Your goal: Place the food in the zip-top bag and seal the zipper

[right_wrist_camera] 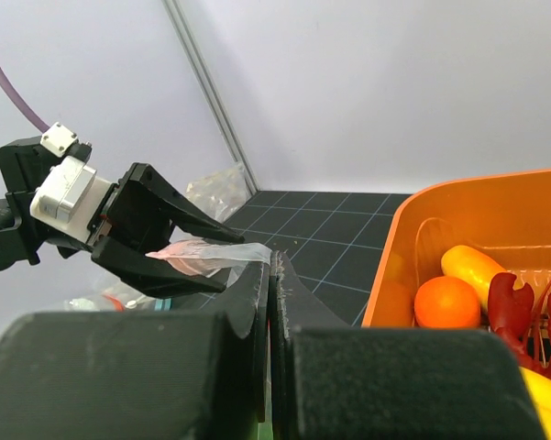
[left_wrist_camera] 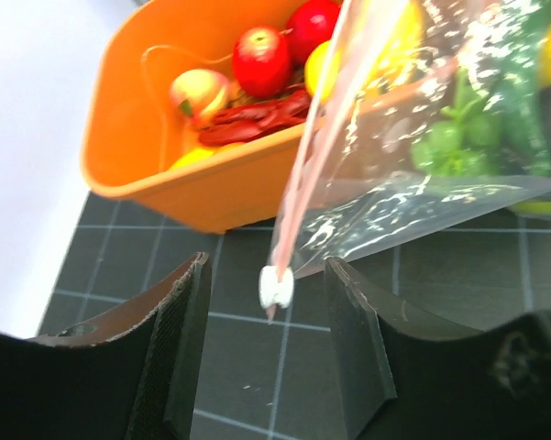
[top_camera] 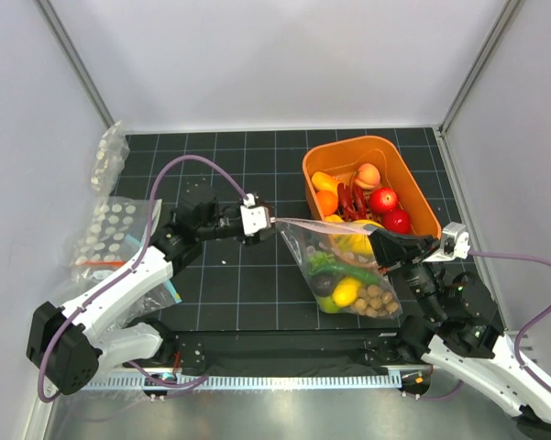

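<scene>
The clear zip top bag (top_camera: 323, 266) hangs between my arms, its pink-edged top pulled into a nearly straight line. Inside it are a yellow lemon (top_camera: 347, 292), brown round pieces (top_camera: 376, 301) and green vegetables. At the bag's left corner sits a small white slider (left_wrist_camera: 276, 287). My left gripper is open, with that slider and corner between its spread fingers, apparently touching neither. The right gripper is shut on the top edge of the bag at the other end; the film runs into its fingertips.
An orange bin (top_camera: 420, 197) holding tomatoes, peppers and other food stands right behind the bag. Empty clear bags (top_camera: 110, 238) lie at the far left, beside the left arm. Dark tiled table (top_camera: 229, 284) is bare between them and the bag.
</scene>
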